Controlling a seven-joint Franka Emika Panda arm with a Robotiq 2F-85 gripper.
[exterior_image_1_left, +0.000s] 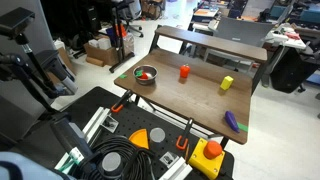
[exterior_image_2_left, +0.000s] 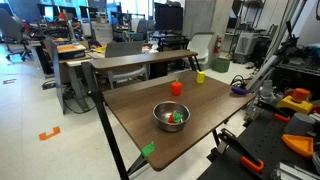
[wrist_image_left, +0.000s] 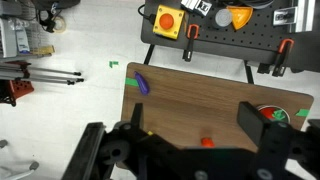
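Note:
On the brown table stands a metal bowl (exterior_image_1_left: 146, 79) with red and green things inside; in the wrist view the right finger covers part of it. A small red object (exterior_image_1_left: 184, 71) sits near the table's middle, and a yellow block (exterior_image_1_left: 226, 83) is towards the far right. The purple elongated object (exterior_image_1_left: 232, 121) lies by the right edge. Seen from the wrist, my gripper hangs over the table, its dark fingers (wrist_image_left: 262, 143) wide open. Between them the red object (wrist_image_left: 208, 142) shows on the table below, apart from both.
A raised wooden shelf (exterior_image_2_left: 140, 60) runs along the table's back. At the robot's base are an orange-yellow button box (exterior_image_1_left: 208, 157), clamps, coiled black cable (exterior_image_1_left: 115, 158) and an orange-yellow disc. Much of the tabletop (exterior_image_1_left: 190, 97) is bare.

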